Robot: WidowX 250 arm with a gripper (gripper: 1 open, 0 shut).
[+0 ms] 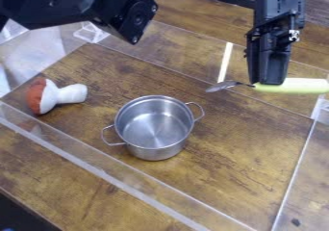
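Observation:
My gripper [267, 79] hangs at the upper right, pointing down, shut on a pale yellow-green handled utensil [298, 86] that reaches out to the right, with a small metal blade [222, 86] showing to the left of the fingers. A steel pot [154, 143] with two side handles stands left of and below the gripper on the wooden table [225, 167]. At the left lies a white toy mushroom with an orange-red cap.
Clear plastic strips or edges run along the table's front, left and right sides. The black arm [122, 4] spans the top of the view. Bare wood lies around the pot and below the gripper. A thin pale strip [226, 57] lies behind the blade.

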